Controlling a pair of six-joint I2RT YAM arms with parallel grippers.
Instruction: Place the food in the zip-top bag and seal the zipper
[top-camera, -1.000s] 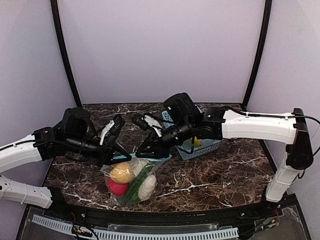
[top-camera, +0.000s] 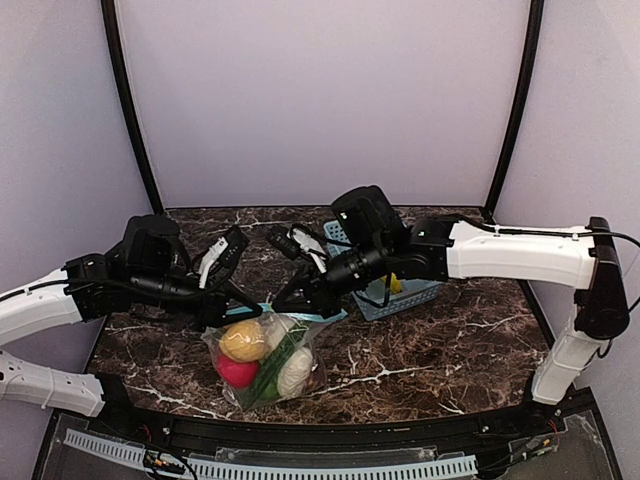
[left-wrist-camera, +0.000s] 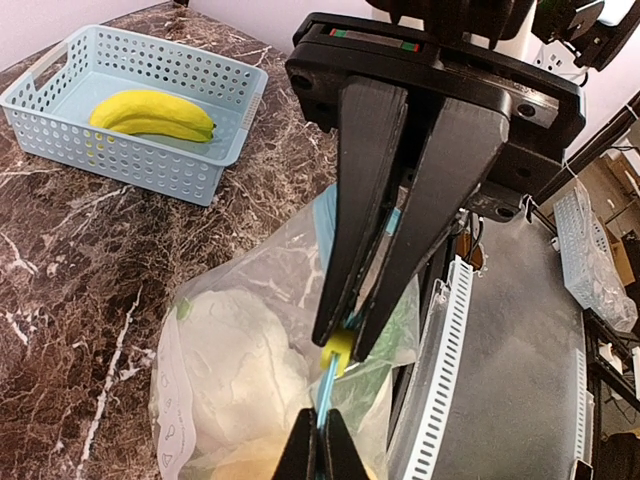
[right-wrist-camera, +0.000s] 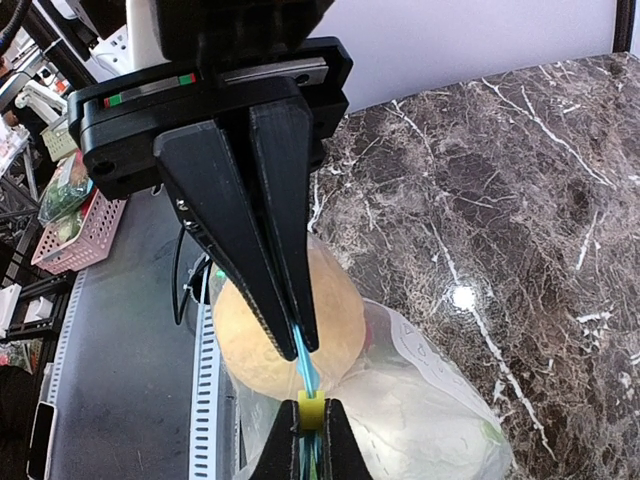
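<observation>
The clear zip top bag (top-camera: 258, 368) stands at the table's front with food inside: a round tan piece (top-camera: 243, 341), a red one (top-camera: 236, 372), a green one and white ones. A light blue zipper strip (right-wrist-camera: 306, 371) runs along its top edge. My left gripper is shut on this strip. Just right of it, my right gripper is shut on the yellow slider (right-wrist-camera: 311, 408), which sits on the strip. From the left wrist view, the slider (left-wrist-camera: 338, 350) shows between the right fingertips. Whether the seal behind it is joined, I cannot tell.
Behind the right gripper, a light blue basket (left-wrist-camera: 110, 165) holds yellow bananas (left-wrist-camera: 152, 114). The two grippers are very close together over the bag. Bare marble tabletop (top-camera: 450, 350) lies to the right.
My right gripper has shifted slightly to the right, and the right end of the blue strip with it. The left arm looks still, and both grippers stay shut.
</observation>
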